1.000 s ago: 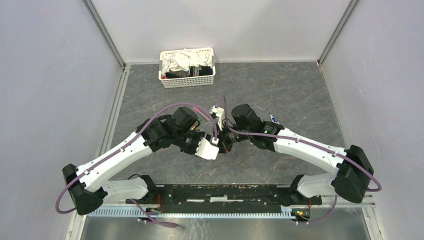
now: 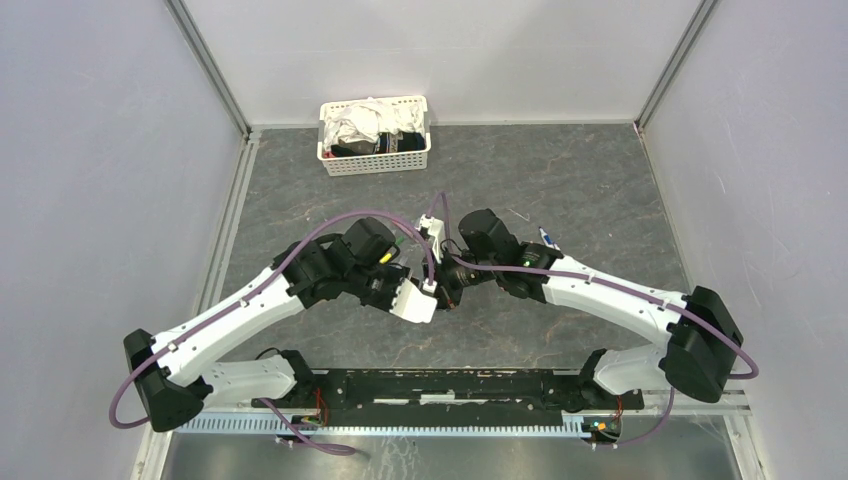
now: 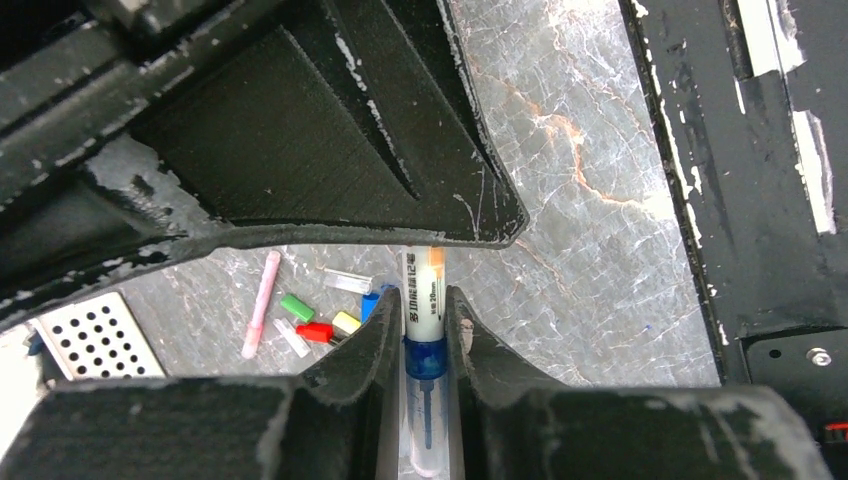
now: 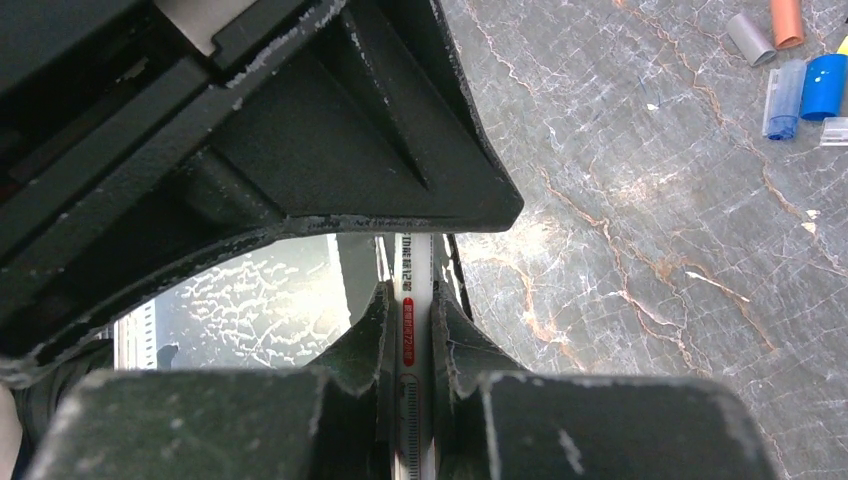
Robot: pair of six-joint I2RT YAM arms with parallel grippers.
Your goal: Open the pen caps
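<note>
Both grippers meet near the table's middle in the top view, where the arms hide most of the pen. In the left wrist view, my left gripper is shut on a white pen [image 3: 424, 285] with a blue band [image 3: 426, 358] and a clear end below the band. The other gripper's dark body covers the pen's upper part. My right gripper is shut on a slim white pen length [image 4: 407, 335] with red and black print. Its upper end passes behind the other gripper. Whether both hold one same pen, I cannot tell.
Loose pieces lie on the table: a pink pen [image 3: 262, 305], a green cap [image 3: 296, 307], a red cap [image 3: 315, 332], a grey cap [image 4: 750, 38] and a blue cap [image 4: 824, 87]. A white basket [image 2: 377, 165] of cloth stands at the back. Another pen [image 2: 548, 238] lies to the right.
The right arm has shifted very slightly to the left. The left arm looks nearly still, and both grippers stay together at the middle.
</note>
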